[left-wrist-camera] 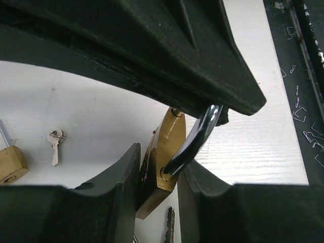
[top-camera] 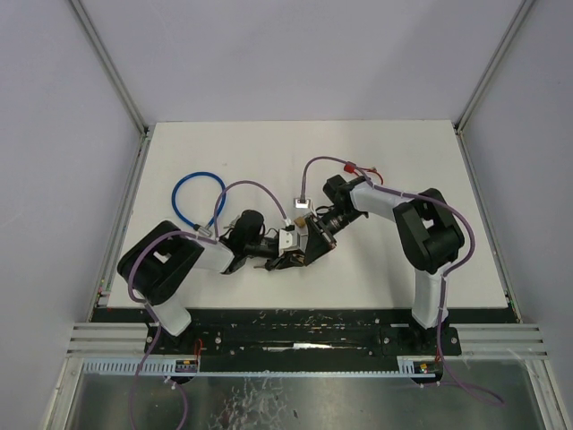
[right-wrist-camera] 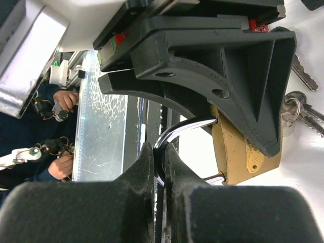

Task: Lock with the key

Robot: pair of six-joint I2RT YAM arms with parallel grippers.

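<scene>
A brass padlock (left-wrist-camera: 164,147) with a steel shackle is between the two grippers at the table's centre front. My right gripper is shut on the shackle, which curves out of the brass body (right-wrist-camera: 230,152). My left gripper is at the padlock's body, its fingers around the lower part; whether it grips is unclear. In the left wrist view a small key (left-wrist-camera: 55,146) lies on the white table. Keys on a ring (right-wrist-camera: 298,109) lie behind the padlock in the right wrist view.
Another brass padlock (left-wrist-camera: 11,164) lies on the table (left-wrist-camera: 91,106). A blue cable loop (top-camera: 183,188) lies at the back left, and a red item (top-camera: 350,167) at the back right. The table's front edge is close below the grippers.
</scene>
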